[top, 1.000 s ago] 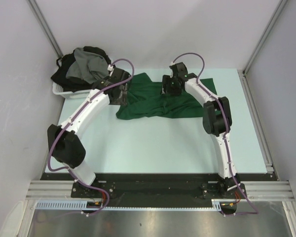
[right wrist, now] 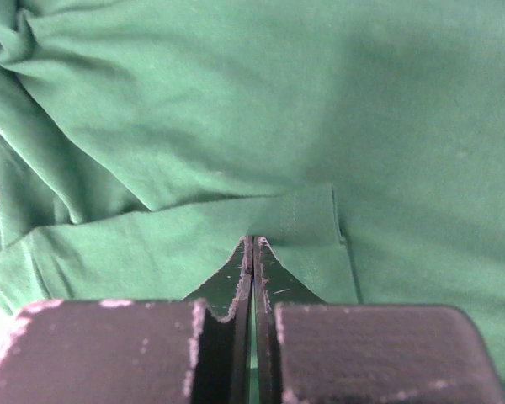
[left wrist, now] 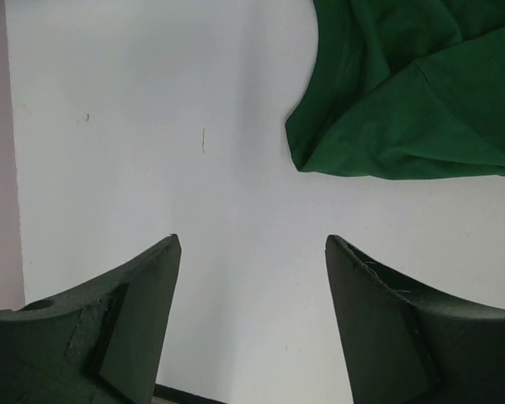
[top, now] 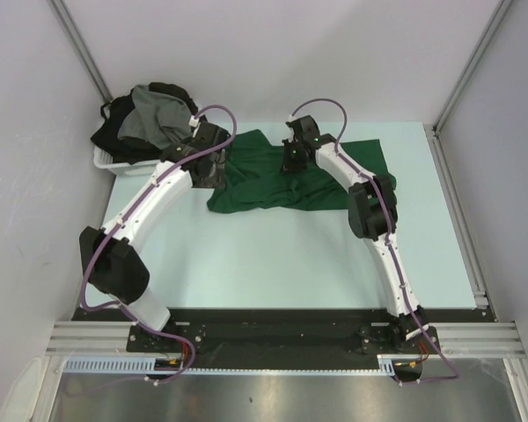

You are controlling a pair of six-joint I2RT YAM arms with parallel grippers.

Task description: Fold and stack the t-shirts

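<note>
A dark green t-shirt (top: pixel 255 195) lies spread and wrinkled across the back half of the table. My right gripper is over its middle, fingertips together beside a folded-over hemmed flap (right wrist: pixel 303 223); no cloth shows pinched between them. In the top view the right arm hides part of the shirt. The left gripper stands open above bare table, with the shirt's left corner (left wrist: pixel 320 151) ahead of it and to the right. Nothing is between its fingers.
At the back left, a white basket (top: pixel 123 167) holds black and grey clothes (top: pixel 158 119), close to the left arm. The front half of the white table (top: pixel 264 264) is clear.
The right gripper has moved left over the shirt. The left arm has shifted only slightly.
</note>
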